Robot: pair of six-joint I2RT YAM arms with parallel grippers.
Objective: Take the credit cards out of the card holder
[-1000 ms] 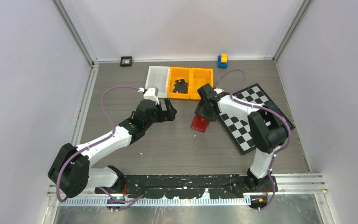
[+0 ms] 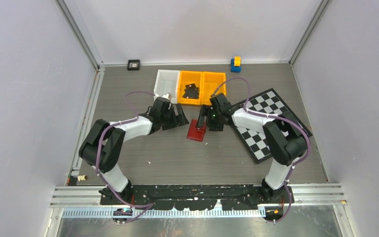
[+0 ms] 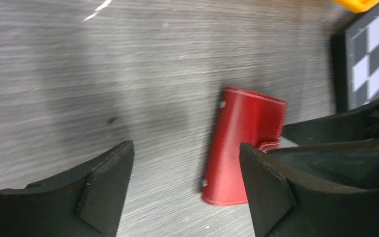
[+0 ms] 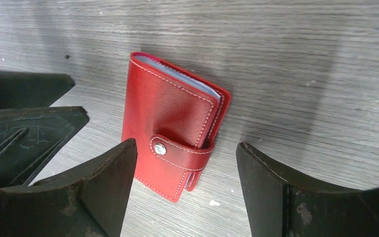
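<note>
The red card holder (image 4: 168,103) lies flat on the table between the two arms, its strap snapped down with a metal button. Pale edges of the contents (image 4: 177,74) show along one side. My right gripper is open above the holder, and nothing is gripped between its fingers. To the holder's left hovers my left gripper, partly open and empty; the holder (image 3: 232,143) appears beyond its right finger. In the top view, the right gripper partly covers the holder (image 2: 195,134).
A bin with white and yellow compartments (image 2: 213,74) stands behind, dark pieces in its middle one. The checkered board (image 2: 256,143) lies under the right arm. A blue and yellow object (image 2: 235,64) and a black box (image 2: 133,64) sit at the back. Front table is clear.
The card holder has shifted left and turned on the table. My right gripper has moved left with it and now stands over it. The left arm has swung its elbow inward.
</note>
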